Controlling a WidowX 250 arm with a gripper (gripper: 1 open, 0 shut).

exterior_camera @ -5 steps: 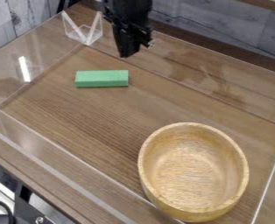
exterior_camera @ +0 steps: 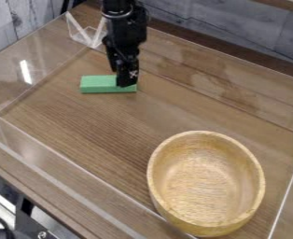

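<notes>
A black gripper (exterior_camera: 127, 73) reaches down from the top of the view, its tip low over the right part of a flat green block (exterior_camera: 102, 83) on the wooden table (exterior_camera: 87, 140). Whether it touches the block, and how far its fingers are apart, is too small to tell.
A large empty yellow oval bowl (exterior_camera: 205, 182) stands at the lower right. Clear plastic (exterior_camera: 90, 28) stands at the back left, near the arm. The middle and back right of the table are bare.
The gripper has come down and toward the viewer, from behind the green block to over its right part. The block and bowl have not visibly moved.
</notes>
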